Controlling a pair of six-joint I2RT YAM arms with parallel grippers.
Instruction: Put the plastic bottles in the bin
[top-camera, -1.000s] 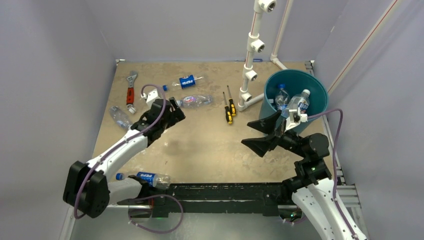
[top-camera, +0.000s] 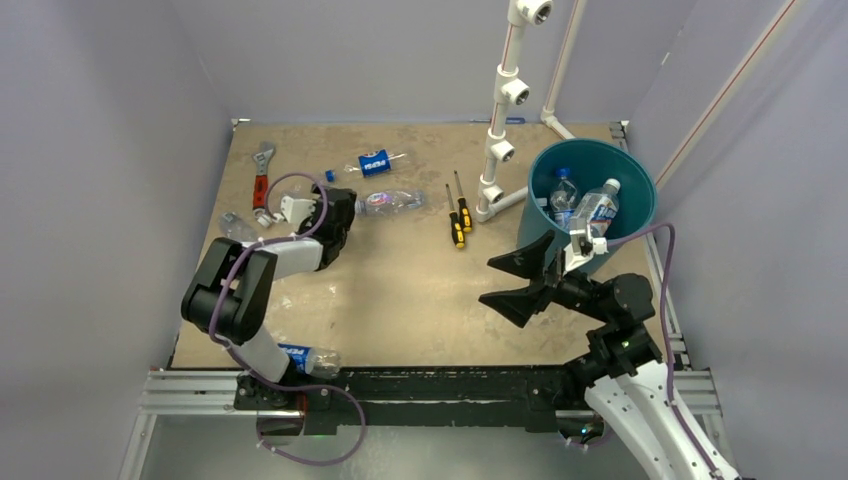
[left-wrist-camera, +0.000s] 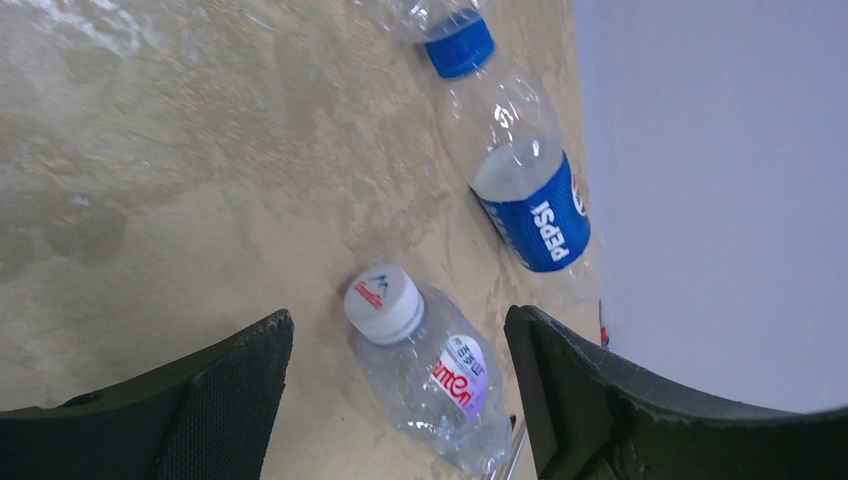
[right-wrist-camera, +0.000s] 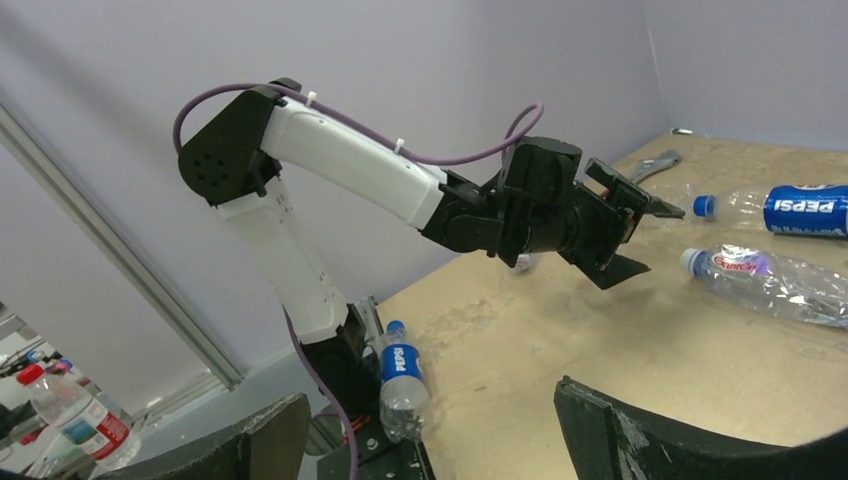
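Observation:
My left gripper (top-camera: 340, 205) is open over the back-left table. In the left wrist view a crumpled bottle with white cap (left-wrist-camera: 430, 370) lies just beyond and between its fingers, with a Pepsi bottle (left-wrist-camera: 530, 215) behind. Another Pepsi bottle (top-camera: 310, 360) lies at the front left; a clear bottle (top-camera: 236, 227) lies at the left. The teal bin (top-camera: 630, 190) at the right holds several bottles. My right gripper (top-camera: 505, 280) stands open, empty, in front of the bin.
An adjustable wrench (top-camera: 261, 185) lies at the back left. Two screwdrivers (top-camera: 457, 225) lie left of the white pipe stand (top-camera: 495, 150). The middle front of the table is clear.
My left arm's elbow has swung right and up in the top view, with its gripper shifting and turning near the back-left bottles. The right arm has moved very slightly.

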